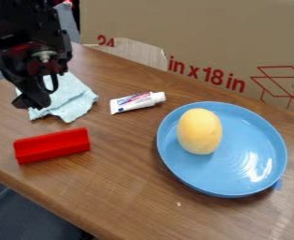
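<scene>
My black gripper point(32, 80) hangs open at the upper left, above and in front of a pale blue cloth point(68, 101) that lies folded on the wooden table. A red block point(52, 144) lies below the gripper, nearer the front edge. A white toothpaste tube point(137, 102) lies in the middle. On the right, a yellow oval object point(199, 131) rests on a blue plate point(243, 167). The gripper hides part of the cloth's left side.
A large cardboard box point(213, 37) stands along the back of the table point(137, 206). The wood between the red block and the plate is clear. The table's front edge runs diagonally at lower left.
</scene>
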